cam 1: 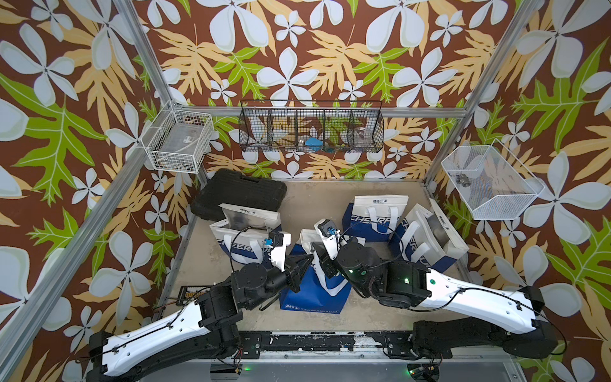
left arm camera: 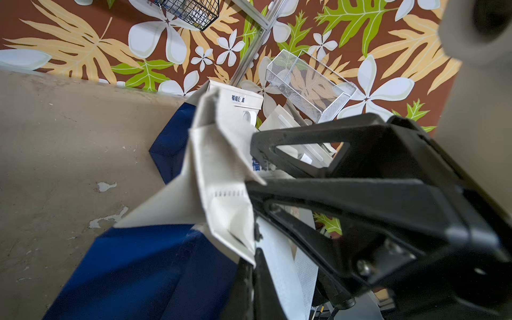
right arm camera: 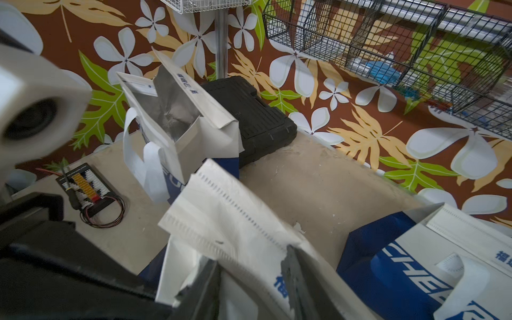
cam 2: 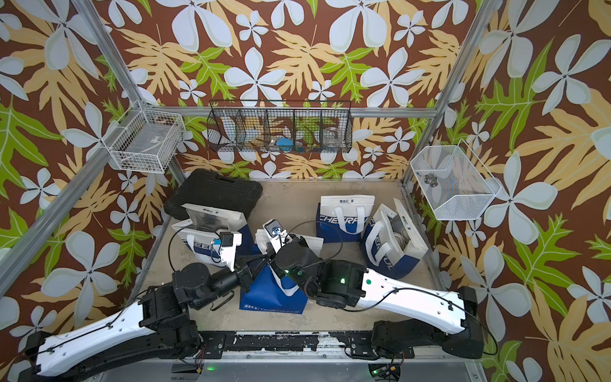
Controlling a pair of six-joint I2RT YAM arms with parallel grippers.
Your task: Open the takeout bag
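A blue and white takeout bag [cam 1: 313, 299] [cam 2: 270, 299] stands at the front centre, between both grippers, its white top folded and creased [left arm camera: 218, 160]. My left gripper [cam 1: 304, 267] is at the bag's top from the left; in the left wrist view it looks shut, its tips partly hidden behind the white paper. My right gripper reaches into the white top flap from above, its fingers part open, with flap paper between or just beyond them; whether they grip it I cannot tell.
Other bags stand at left [cam 1: 245, 245], back right [cam 1: 372, 226] and right [cam 1: 439, 242]. A black case [cam 1: 219, 191] lies at back left. A small board with wires [right arm camera: 88, 186] lies at left. Wire baskets [cam 1: 310, 127] hang above.
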